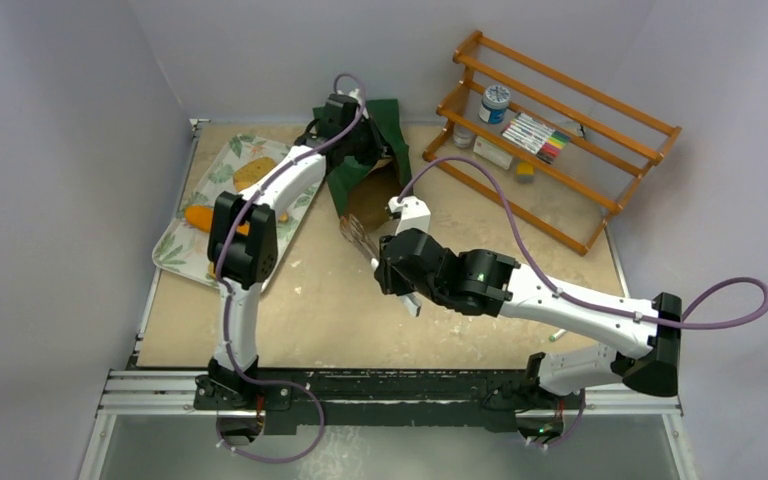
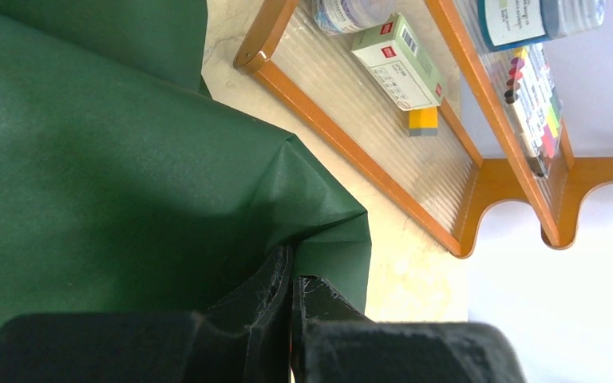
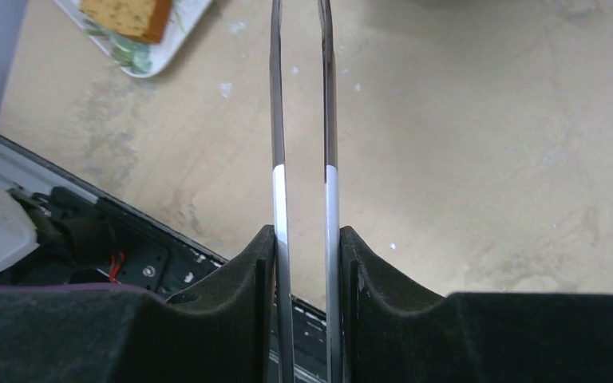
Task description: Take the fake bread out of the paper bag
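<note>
The green paper bag stands at the back middle, its mouth toward the front; I cannot tell what is inside. At its top my left gripper is shut, holding the rim of the green paper between its fingers. My right gripper holds a pair of long metal tongs, part open, over bare table in front of the bag, nothing visible between them. Pieces of fake bread lie on the floral tray at the left, partly hidden by my left arm; one shows in the right wrist view.
A wooden rack with jars, boxes and markers stands at the back right. The table is mostly clear in the front middle. Walls border the back and sides.
</note>
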